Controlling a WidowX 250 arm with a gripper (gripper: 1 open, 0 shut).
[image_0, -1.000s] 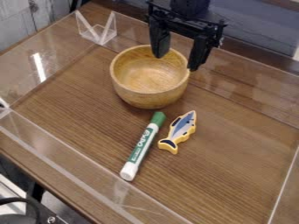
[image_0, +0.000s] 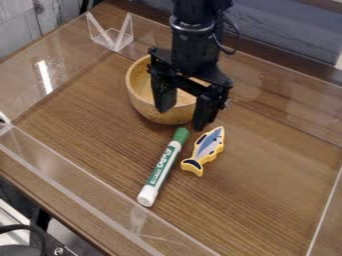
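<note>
My black gripper (image_0: 183, 100) hangs low over the tan bowl (image_0: 142, 78), covering much of it, its two fingers open and apart. Below it a white marker with a green end (image_0: 160, 172) lies diagonally on the wooden table. To its right lies a yellow fish-shaped toy (image_0: 202, 150) with a white and blue part.
A clear acrylic stand (image_0: 115, 32) stands at the back left. The table (image_0: 267, 195) is bare on the right and at the left, with raised edges round it.
My gripper has moved down and toward the front, from behind the bowl to over its front part, closer to the marker and the fish. The objects lie where they were.
</note>
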